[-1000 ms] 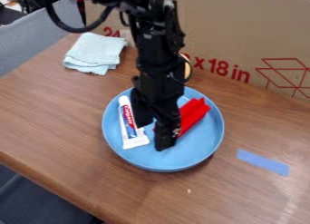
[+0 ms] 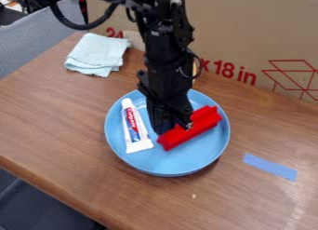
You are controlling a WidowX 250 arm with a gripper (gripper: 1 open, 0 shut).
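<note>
A blue plate (image 2: 166,161) sits on the wooden table. On its left half lies a white toothpaste tube (image 2: 136,127); on its right half, a red object (image 2: 199,124) lies diagonally. My black gripper (image 2: 169,120) is low over the middle of the plate, between the tube and the red object, against the red object's left end. It is shut, with nothing visible between its fingertips, which are partly hidden.
A folded light cloth (image 2: 96,52) lies at the back left. A cardboard box (image 2: 267,52) stands behind the table. A strip of blue tape (image 2: 271,167) is at the right. The table's left side is clear.
Over the last second my gripper has risen and moved back a little from the front part of the plate. More of the red object now shows.
</note>
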